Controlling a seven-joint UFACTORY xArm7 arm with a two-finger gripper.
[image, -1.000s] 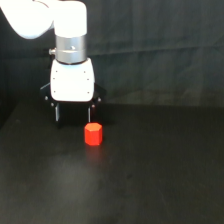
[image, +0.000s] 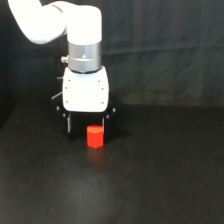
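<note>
A small red block (image: 95, 138) stands on the dark table, left of the middle of the camera view. My white gripper (image: 87, 123) points down from above it, open, one finger showing on each side. The left fingertip (image: 69, 124) is well clear of the block's left side, while the right one comes down close to its upper right edge. Whether either finger touches the block, or how far behind it they stand, I cannot tell.
Bare dark table (image: 160, 165) lies to the right and in front, with no other objects on it. A black curtain (image: 160, 55) hangs across the back.
My gripper has moved right and lower in the view, so its fingers now stand nearer the red block. The block appears very slightly lower and to the right.
</note>
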